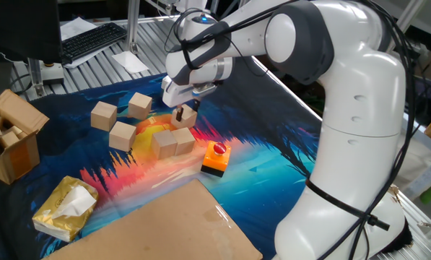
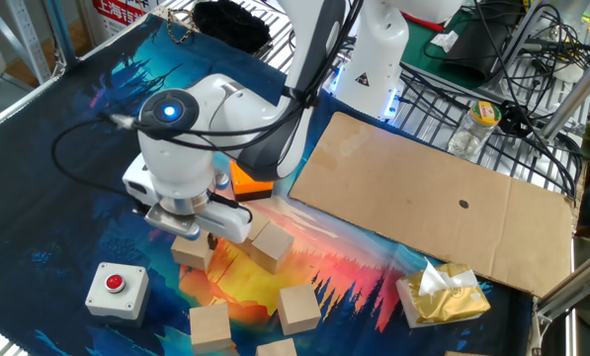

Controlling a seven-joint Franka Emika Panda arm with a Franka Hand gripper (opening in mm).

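Observation:
My gripper (image 1: 188, 110) is low at the far side of a group of plain wooden cubes. One dark fingertip stands against or in front of a wooden cube (image 1: 184, 121), the other by its far right edge. Whether the fingers press on this cube cannot be made out. In exterior view 2 the hand covers part of the same cube (image 2: 191, 254). Two cubes, left (image 1: 162, 146) and right (image 1: 183, 141), sit side by side just nearer the camera. Three more cubes, near (image 1: 122, 136), far (image 1: 139, 106) and left (image 1: 103, 115), are spread to the left.
An orange box with a red button (image 1: 216, 156) stands right of the cubes. A white red-button box (image 2: 117, 294) is beyond the hand. Tissues (image 1: 66, 208), a carton of blocks (image 1: 14, 141) and a cardboard sheet (image 1: 161, 231) border the painted mat.

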